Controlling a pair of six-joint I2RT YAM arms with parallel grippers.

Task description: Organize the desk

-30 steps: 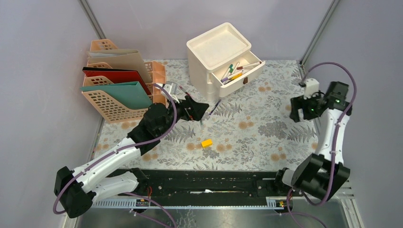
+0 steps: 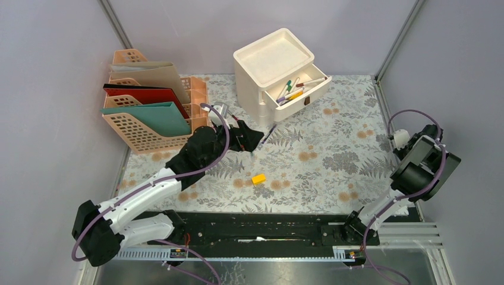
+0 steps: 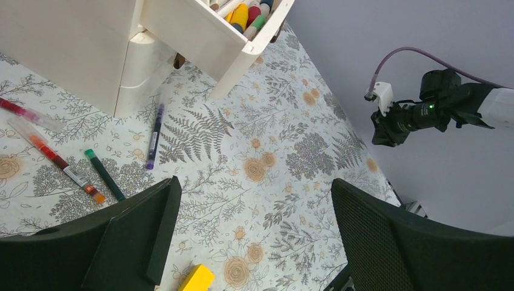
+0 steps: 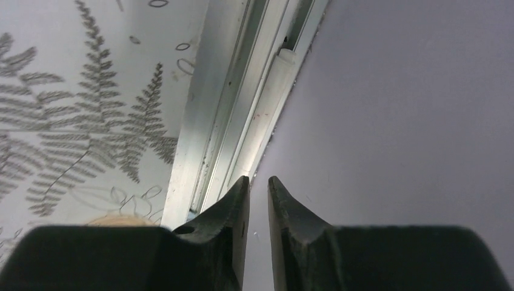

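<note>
My left gripper is open over several markers left of the white drawer unit (image 2: 264,71): a red-orange one (image 3: 57,160), a green one (image 3: 106,176), a purple-capped one (image 3: 154,139) and a pink one (image 3: 24,112). The unit's open drawer (image 3: 200,30) holds several markers. A yellow block (image 2: 258,179) lies on the front of the desk. My right gripper is at the right wall and desk edge, fingertips a small gap apart with nothing visible between them.
A peach organiser (image 2: 142,136) with beige, red and teal folders stands at the back left. The right of the patterned desk (image 2: 339,148) is clear. Walls and a metal rail border it.
My right arm has folded back to the right wall, its gripper moving rightward off the desk's right part. My left arm has shifted slightly. The objects have not moved.
</note>
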